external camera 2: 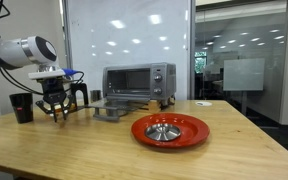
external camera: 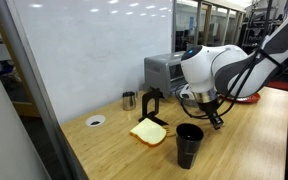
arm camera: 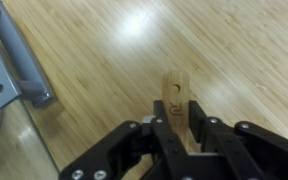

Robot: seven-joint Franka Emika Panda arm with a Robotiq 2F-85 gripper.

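Observation:
In the wrist view my gripper is shut on a slim wooden-coloured piece [arm camera: 176,88], which looks like a handle with a rounded end and a small dark hole. The rest of that piece is hidden behind the fingers. Exterior view 1 shows the gripper [external camera: 216,122] low over the table, right of the bread slice [external camera: 149,131] and behind the black cup [external camera: 189,143]. From the other side, in exterior view 2, the gripper [external camera 2: 58,108] is at the table's left, near the black cup [external camera 2: 22,106].
A toaster oven [external camera 2: 139,82] stands at the back, with a grey rack-like part [external camera 2: 109,112] in front. A red plate [external camera 2: 197,130] carries a metal bowl [external camera 2: 161,132]. A metal canister [external camera: 129,101] and a black stand [external camera: 154,104] are near the whiteboard. The front table area is clear.

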